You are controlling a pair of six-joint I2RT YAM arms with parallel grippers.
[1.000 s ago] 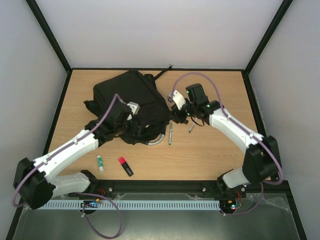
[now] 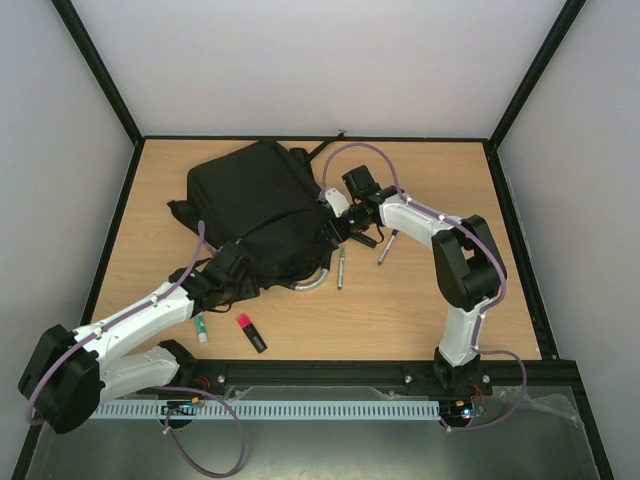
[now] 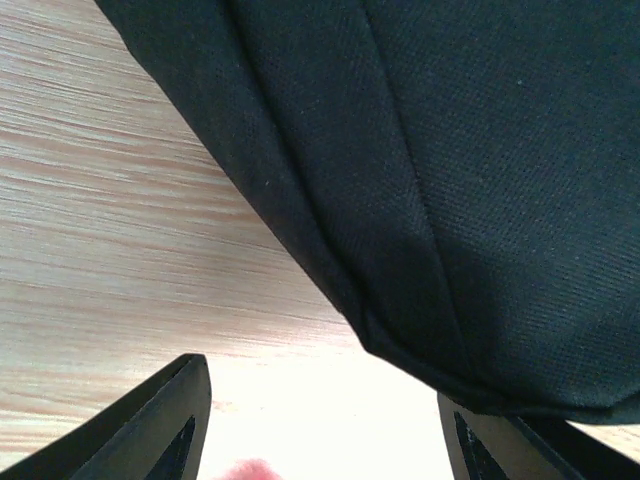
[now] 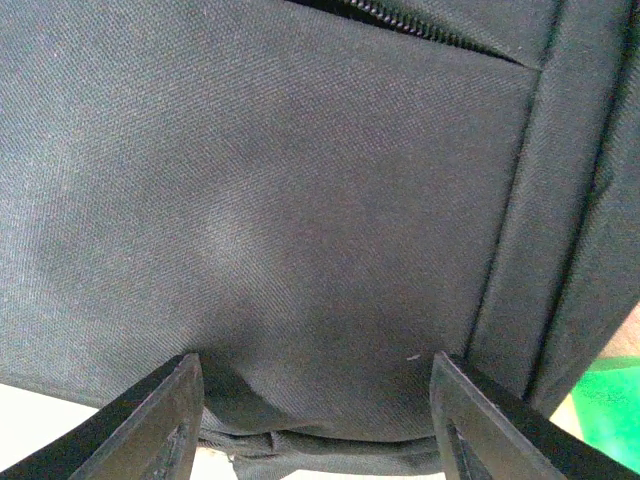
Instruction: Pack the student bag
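A black fabric bag (image 2: 250,195) lies flattened at the back left of the table. My left gripper (image 2: 236,292) is at its front-left edge; in the left wrist view its open fingers (image 3: 150,430) sit below a folded fabric edge (image 3: 400,250). My right gripper (image 2: 330,236) is at the bag's right side, its open fingers (image 4: 150,420) over the black fabric. A red-capped black marker (image 2: 252,332) and a teal-labelled stick (image 2: 200,326) lie at the front left. Pale pens (image 2: 341,268) lie right of the bag, and a bit of green (image 4: 607,405) shows beside it.
The wooden table (image 2: 460,170) is clear at the back right and front centre. A curved grey piece (image 2: 312,282) pokes out at the bag's front. Dark frame edges border the table.
My left gripper has moved toward the front left, from over the bag to its edge. My right arm has swung back and leftward, bringing its gripper onto the bag's right side.
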